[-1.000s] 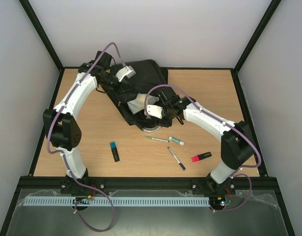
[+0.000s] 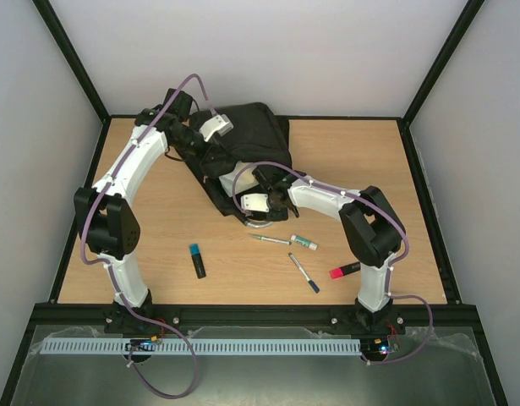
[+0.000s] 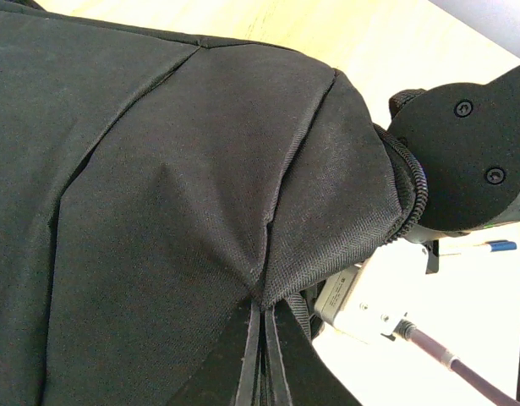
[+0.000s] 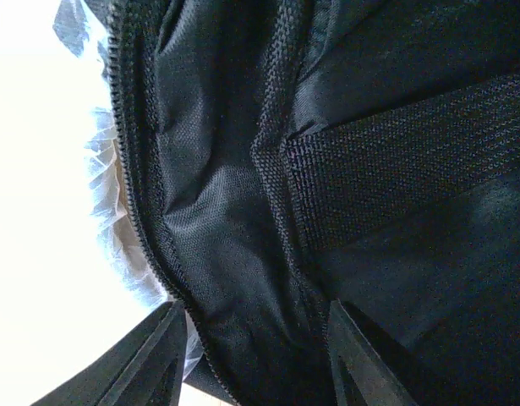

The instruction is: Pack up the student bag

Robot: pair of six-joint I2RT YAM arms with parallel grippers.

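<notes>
The black bag (image 2: 251, 131) lies at the back of the table with its mouth toward the front. Inside the mouth shows something whitish (image 2: 232, 180), partly covered by the flap and my right arm. At the bag's upper left, my left gripper is shut, black cloth gathered into folds at its fingertips. Over the front right of the opening, the right gripper has its fingers apart; a zippered edge (image 4: 154, 245) of the bag runs between them, not clamped. Crinkled clear plastic (image 4: 116, 211) shows beside that edge.
In front of the bag lie a green pen (image 2: 270, 239), a small white-and-green tube (image 2: 303, 243) and a blue-capped pen (image 2: 304, 273). A blue-capped black marker (image 2: 198, 260) is at left; a red-and-black one (image 2: 345, 270) sits beside the right arm. Table space at back right is free.
My right arm has swung left and slightly inward across the bag's opening, covering more of the whitish thing. The left arm and the loose items have stayed put.
</notes>
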